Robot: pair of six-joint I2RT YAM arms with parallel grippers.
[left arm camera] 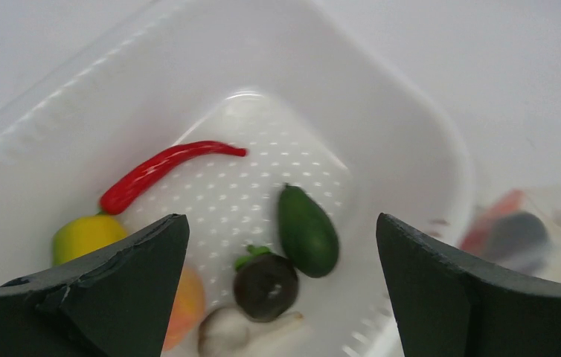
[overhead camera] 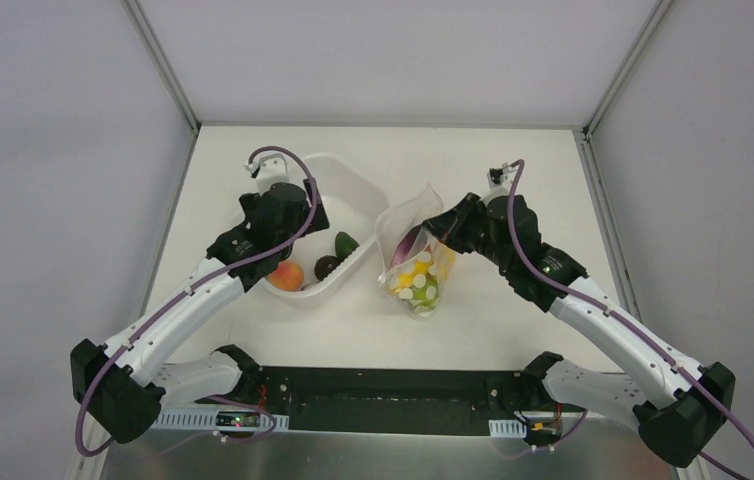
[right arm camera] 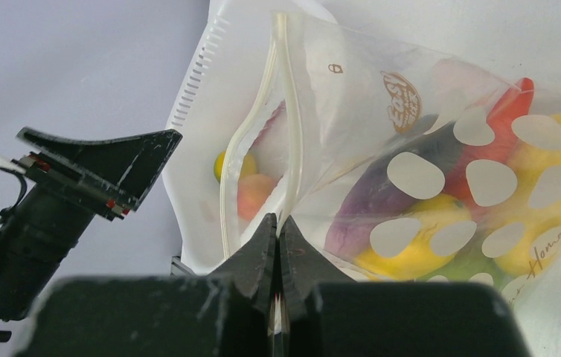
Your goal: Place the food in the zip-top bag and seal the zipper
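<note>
My left gripper is open over the white bin [overhead camera: 355, 190], its fingers empty. The left wrist view shows a red chili [left arm camera: 143, 171], yellow produce [left arm camera: 88, 238], an avocado [left arm camera: 307, 230], a dark round item [left arm camera: 265, 286], peach-coloured food [left arm camera: 184, 309] and a pale mushroom-like item [left arm camera: 225, 335]. My right gripper is shut at the rim of the zip bag [overhead camera: 418, 280], whose zipper edge runs between the fingertips. The bag holds purple, red, yellow and green food [right arm camera: 404, 253].
The bin sits at the left, beside the bag. Bare table [overhead camera: 503, 330] lies to the right and front; walls border the sides and back.
</note>
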